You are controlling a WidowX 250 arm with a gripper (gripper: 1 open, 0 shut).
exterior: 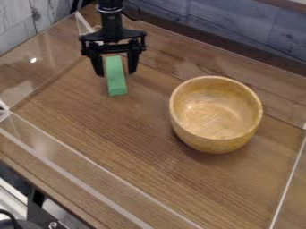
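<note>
A green block [116,81] lies on the wooden table near the back, left of centre. My black gripper [113,55] is over its back end, open, its fingers spread to either side just above and around that end. Whether they touch the block cannot be told.
A large tan bowl [216,114] sits on the right half of the table. The front and left of the table are clear.
</note>
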